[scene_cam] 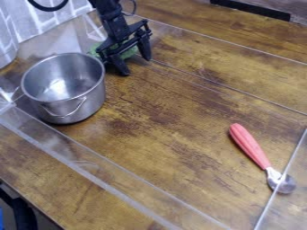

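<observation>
My black gripper (122, 50) is at the top left of the camera view, low over a green object (100, 53) that is mostly hidden behind it, just behind the steel pot (64, 88). Whether the fingers are open or closed on the green object cannot be made out.
A pink-handled tool (249, 148) with a metal head lies at the right on the wooden surface (168, 135). Clear plastic edges run along the left and right. The middle of the surface is clear, and a dark edge lies at the top right.
</observation>
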